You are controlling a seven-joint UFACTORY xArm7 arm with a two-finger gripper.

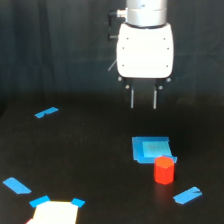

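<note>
High over the back of the dark table hangs my gripper (143, 99), its two thin fingers pointing down and apart, with empty space between them. On the right half of the table a red block (164, 170) stands by the lower right corner of a blue square (139, 149). A lighter blue patch (156, 149) lies within that square. The gripper is well above and behind the block, touching nothing.
Blue tape strips lie at the back left (46, 112), left (17, 186) and right (187, 195). A pale object (55, 213) with blue tape around it sits at the front left edge. The table's middle is clear.
</note>
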